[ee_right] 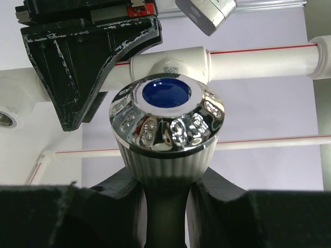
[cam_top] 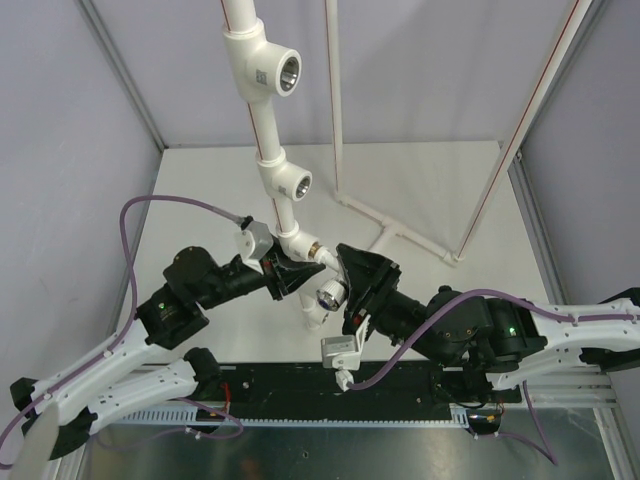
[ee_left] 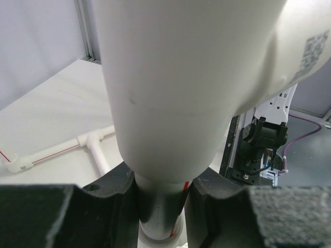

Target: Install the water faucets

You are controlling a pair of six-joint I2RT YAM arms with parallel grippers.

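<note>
A white faucet with a chrome knob (cam_top: 331, 294) and blue cap (ee_right: 166, 93) is held by my right gripper, shut around its white body below the knob. Its brass threaded end (cam_top: 316, 249) meets the side outlet of the lowest tee (cam_top: 293, 242) on the upright pipe; how deep the thread sits cannot be told. Just under that tee, my left gripper is shut on the white pipe (ee_left: 158, 212). The left gripper's dark fingers (ee_right: 93, 62) also appear at upper left in the right wrist view, close to the faucet.
Higher on the pipe, the top tee (cam_top: 272, 68) and middle tee (cam_top: 287, 180) have empty metal-lined outlets. Thin white frame pipes (cam_top: 395, 228) stand behind on the white table (cam_top: 440, 180). Both arms crowd the space around the lowest tee.
</note>
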